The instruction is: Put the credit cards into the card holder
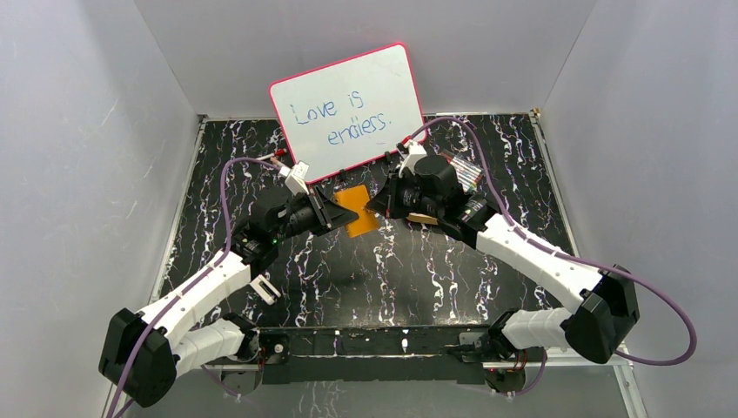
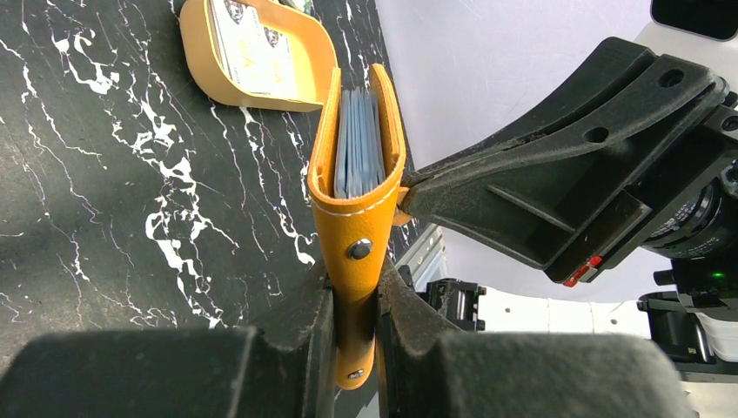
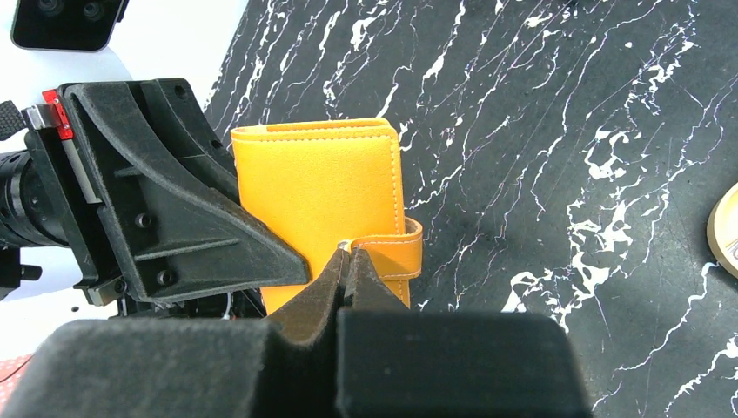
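Note:
The orange leather card holder (image 1: 357, 209) is held roughly flat above the table, broad face up, with my left gripper shut on its left part. Clear bluish sleeves (image 2: 359, 144) show in its top opening; the flap carries a metal snap (image 2: 359, 249). My right gripper is shut, its tips against the end of the holder's strap (image 3: 389, 257); whether the strap is pinched cannot be told. Cards (image 2: 257, 52) lie in a yellow tray (image 2: 202, 61), which the right arm partly covers in the top view.
A whiteboard (image 1: 348, 111) with writing leans at the back. Coloured pens (image 1: 466, 170) lie at the back right, and a small white object (image 1: 265, 289) is beside the left arm. The front middle of the marble table (image 1: 392, 287) is clear.

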